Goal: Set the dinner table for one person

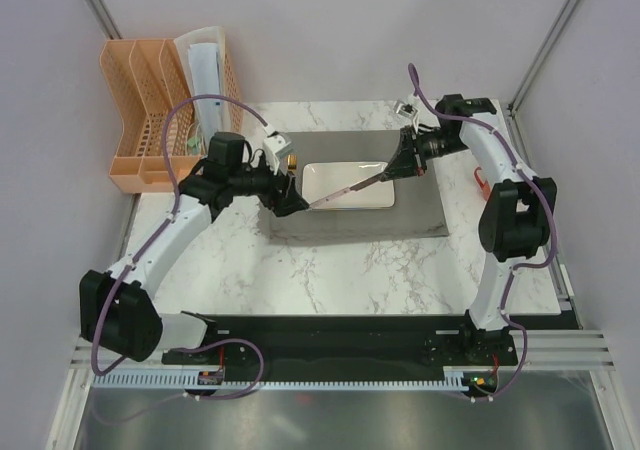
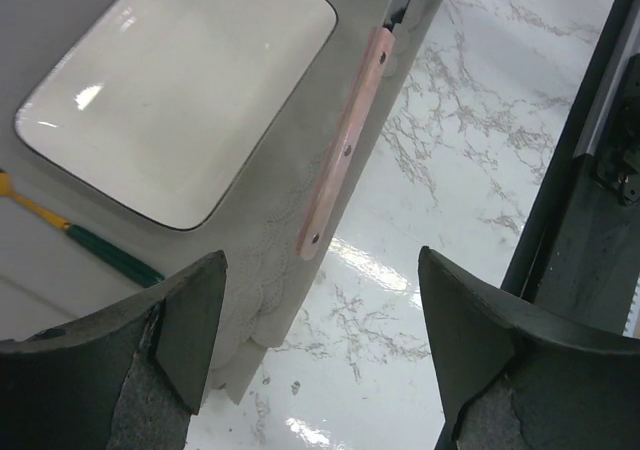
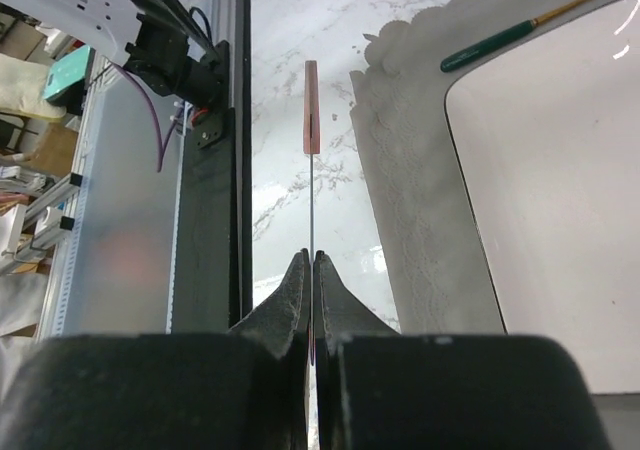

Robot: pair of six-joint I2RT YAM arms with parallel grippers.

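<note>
A knife with a pinkish wooden handle (image 2: pixel 345 145) hangs in the air over the grey placemat (image 1: pixel 340 228). My right gripper is shut on its thin blade (image 3: pixel 312 200), and the handle points away from the fingertips. My left gripper stands open near the handle's free end, with neither finger touching it that I can see. The white rectangular plate (image 1: pixel 365 192) lies on the placemat. Left of the plate rests a utensil with a green handle (image 3: pixel 487 47) and a gold-coloured upper part, lying partly under the left arm in the top view.
An orange rack (image 1: pixel 150 100) with a light blue folded cloth (image 1: pixel 206 85) stands at the back left. A red object (image 1: pixel 481 182) sits on the right, partly covered by the right arm. The marble tabletop (image 1: pixel 330 275) in front of the placemat is clear.
</note>
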